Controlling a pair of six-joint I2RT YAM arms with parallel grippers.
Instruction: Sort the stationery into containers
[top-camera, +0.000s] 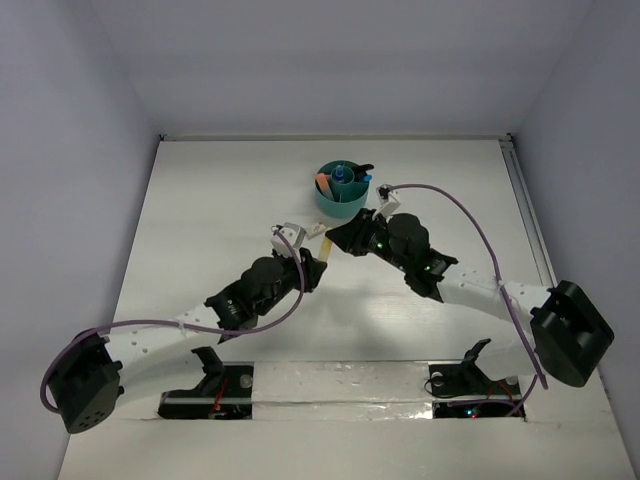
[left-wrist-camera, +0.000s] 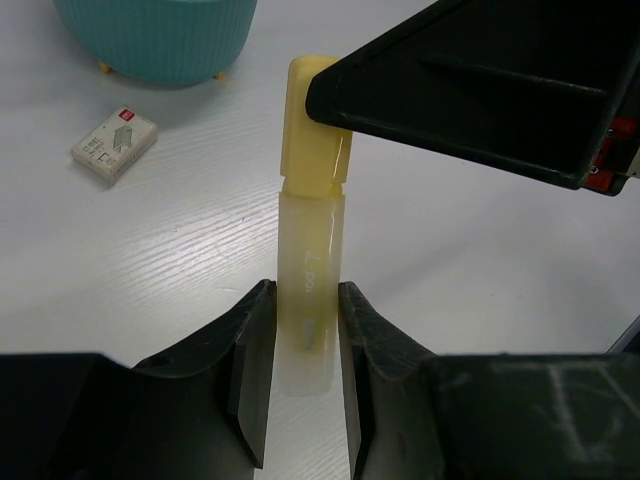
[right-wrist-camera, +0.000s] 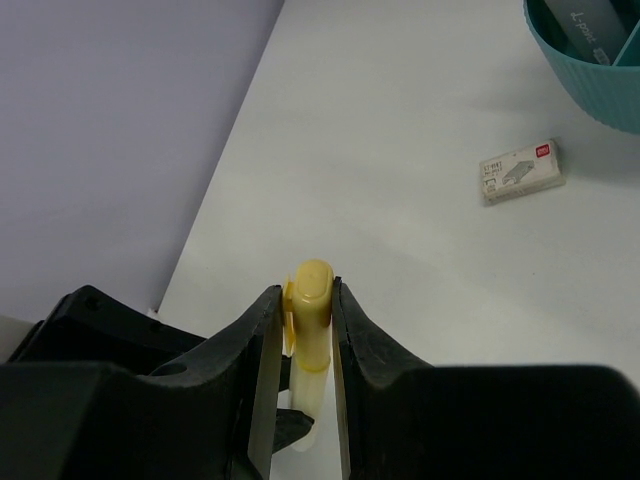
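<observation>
A yellow-capped pen-like stick with a translucent body (left-wrist-camera: 310, 270) stands upright between the grippers. My right gripper is shut on its yellow top (left-wrist-camera: 315, 155). My left gripper is round the translucent lower part, fingers close to its sides; whether they grip it is unclear. A teal divided container (top-camera: 342, 202) holding several items stands behind them. A small white box of staples lies on the table in front of the container.
The white table (top-camera: 210, 190) is clear at the left and right. Grey walls surround it, with a metal rail along its back and right edges.
</observation>
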